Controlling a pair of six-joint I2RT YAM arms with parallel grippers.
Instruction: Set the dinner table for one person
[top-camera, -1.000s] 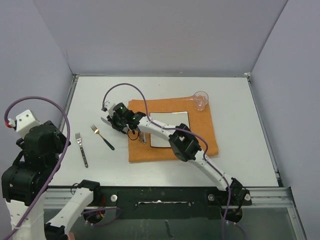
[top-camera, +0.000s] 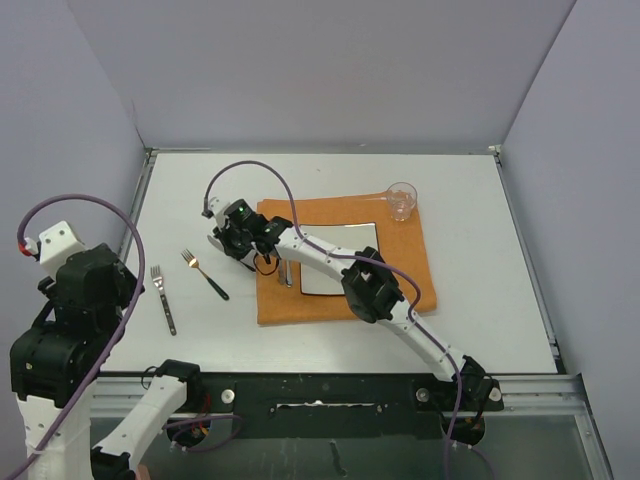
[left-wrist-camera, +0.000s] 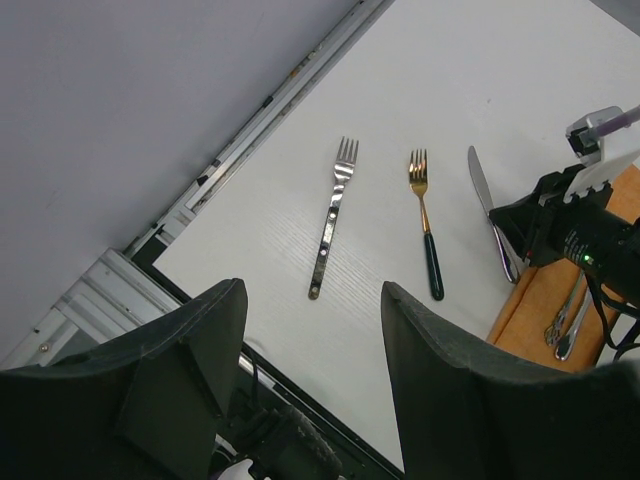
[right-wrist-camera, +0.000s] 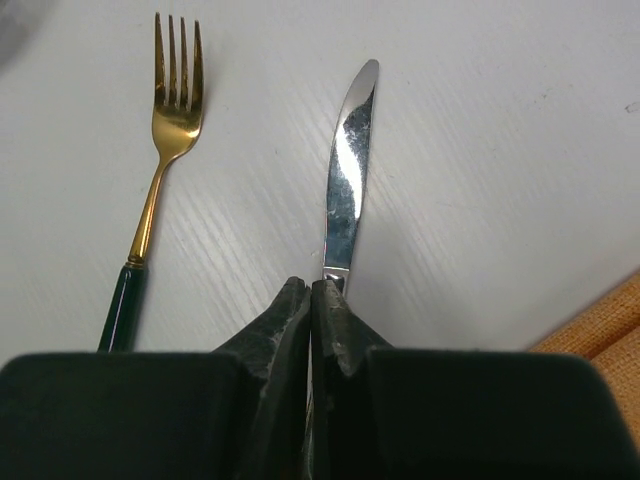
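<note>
A silver knife lies on the white table beside the orange mat; my right gripper is shut on its handle. Left of it lie a gold fork with a green handle and a steel fork. My left gripper hangs over the table's front-left, open and empty. The orange placemat holds a square white plate, cutlery partly hidden behind the right arm, and a clear glass at its back right corner.
The right side and back of the white table are clear. Walls stand at the back and both sides, with metal rails along the edges.
My left arm has shifted slightly to the right. The right gripper has moved very little at the knife.
</note>
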